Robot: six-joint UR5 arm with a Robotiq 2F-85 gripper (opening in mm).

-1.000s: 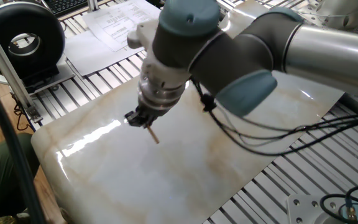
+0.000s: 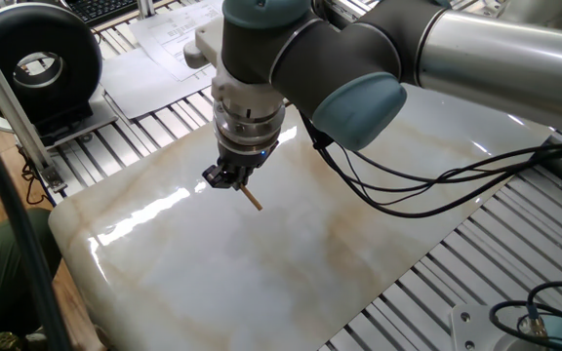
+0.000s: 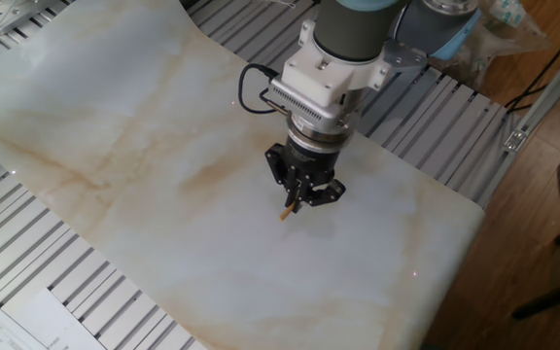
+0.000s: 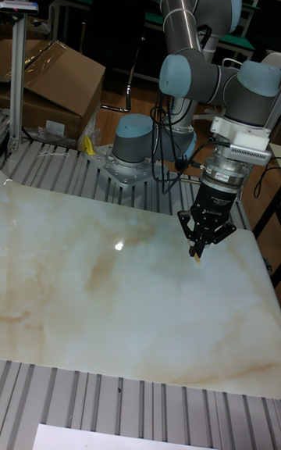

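A thin, tan wooden stick (image 2: 251, 198) juts down at a slant from my gripper (image 2: 241, 183), whose fingers are shut on its upper end. In exterior view 2 the stick (image 3: 286, 213) shows as a short piece below the black gripper (image 3: 296, 204). From exterior view 3 only a small tip of the stick (image 4: 197, 260) is visible under the gripper (image 4: 196, 251). The marbled, glossy sheet (image 2: 291, 263) lies beneath; whether the stick's tip touches it, I cannot tell.
The sheet is bare around the gripper. Papers (image 2: 154, 73) and a black ring-shaped device (image 2: 37, 68) are at its far left side. Cables (image 2: 408, 180) hang from the arm. A cardboard box (image 4: 54, 87) stands behind the slatted table.
The stick, still in the gripper, has moved slightly right and leans more.
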